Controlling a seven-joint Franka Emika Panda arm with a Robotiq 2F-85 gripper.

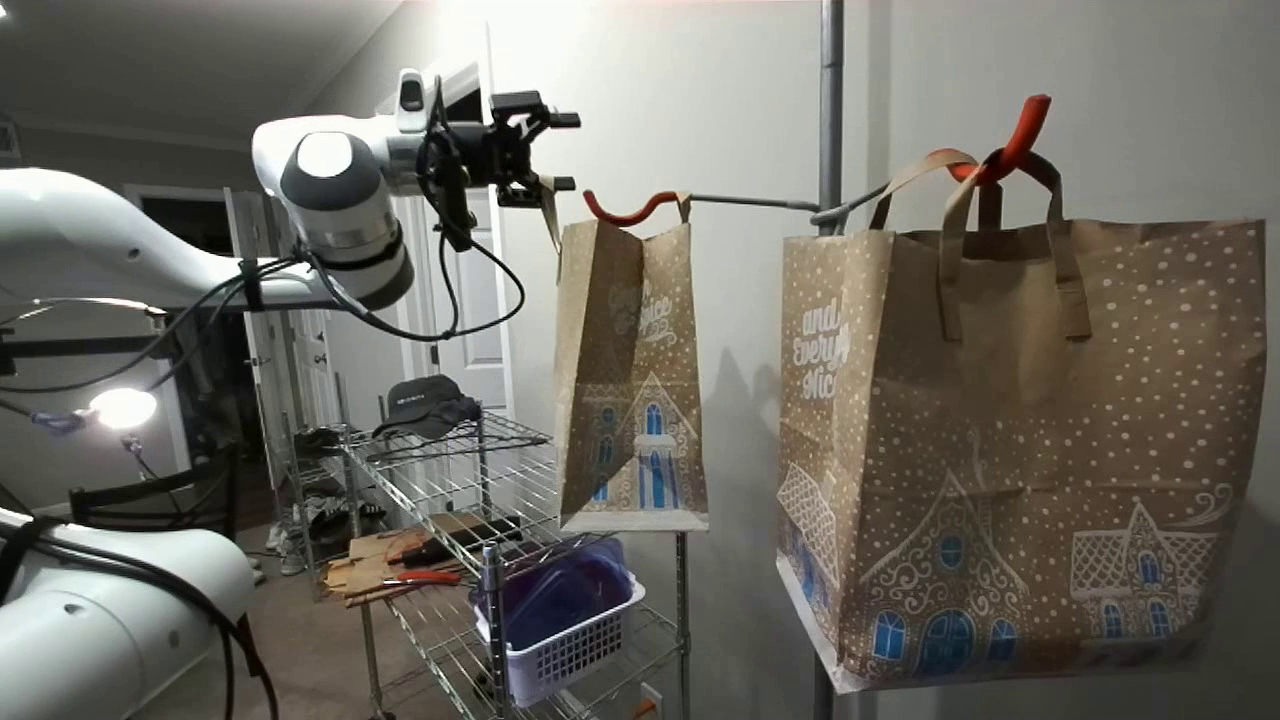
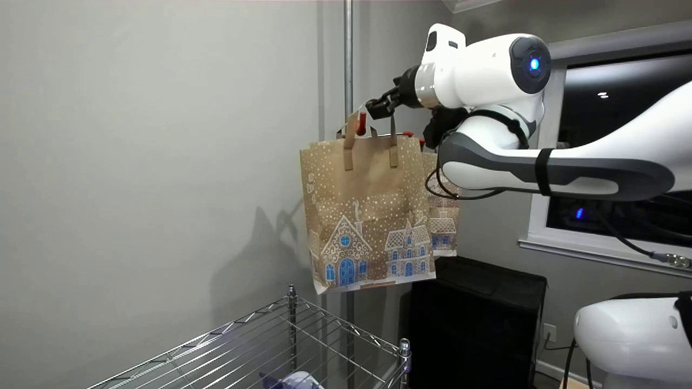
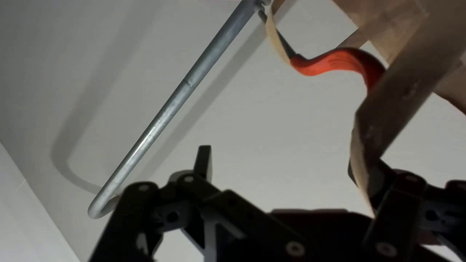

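A brown paper bag with printed houses [image 1: 636,372] hangs upright at a red-tipped hook [image 1: 630,214] in exterior view 1. Its far handle [image 1: 684,206] is looped over the hook's arm. My gripper [image 1: 561,152] is open above and left of the hook, its fingers spread one over the other. The near handle [image 3: 404,87] runs around the right-hand finger [image 3: 386,174] in the wrist view and passes beside the red hook tip [image 3: 336,61]. The other finger [image 3: 203,161] touches nothing. Exterior view 2 shows the bag [image 2: 370,201] below my gripper [image 2: 378,109].
A larger paper bag [image 1: 1056,456] hangs by its handles from another red hook [image 1: 1020,138] on the grey pole [image 1: 830,108]. Below stands a wire shelf [image 1: 456,444] with a black cap [image 1: 426,406] and a white basket [image 1: 570,654]. Left of the pole, the wall is bare.
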